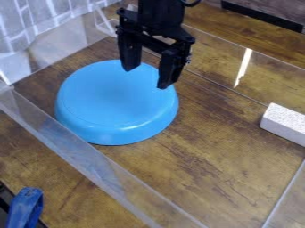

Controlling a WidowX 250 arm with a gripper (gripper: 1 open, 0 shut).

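My black gripper (148,62) hangs open over the back part of a round blue disc (110,109), its two fingers pointing down with nothing seen between them. The disc lies on the wooden floor of a tray at the left of centre. Whether the fingertips touch it is hard to tell.
A white block (284,123) lies at the right edge. A blue object (27,205) is at the lower left, outside the clear tray wall (84,178). Bare wood (202,160) spreads to the right of and below the disc.
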